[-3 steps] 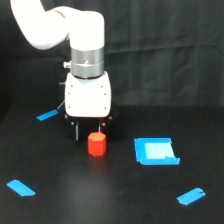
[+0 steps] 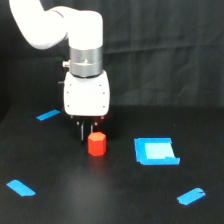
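A red, six-sided block (image 2: 97,144) stands on the black table, left of the middle of the camera view. The white arm comes down from the top left, and its dark gripper (image 2: 88,129) hangs low, just behind or above the block and slightly to its left. The dark fingers blend into the black background, so how far apart they stand is unclear. The block's front face is uncovered. Whether a finger touches its back cannot be told.
A white square bordered with blue tape (image 2: 157,151) lies to the right of the block. Blue tape strips mark the front left (image 2: 20,188), front right (image 2: 191,196) and back left (image 2: 48,115). Bare black table surrounds them.
The dark finger shapes look closer together than before, and the lower arm has shifted very slightly. The red block appears to be in the same place.
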